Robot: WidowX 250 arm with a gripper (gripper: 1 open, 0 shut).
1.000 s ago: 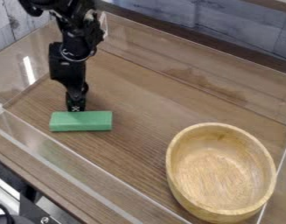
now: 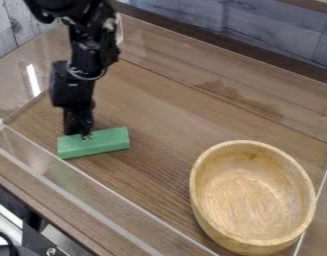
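A green rectangular block [image 2: 99, 142] lies on the wooden table at the left front. My dark gripper [image 2: 78, 130] reaches down from the top left to the back left edge of the block, its tip at or just above the table; whether it touches the block is unclear. Nothing shows held in it, and its fingertips are small and dark.
A round light wooden bowl [image 2: 253, 190] stands at the front right. The table [image 2: 219, 90] is clear in the middle and back. A raised edge runs along the left, with a grey wall behind at the top right.
The green block has shifted and tilted slightly, its right end a little higher in view than a second ago. The gripper has moved slightly down toward the block's left part.
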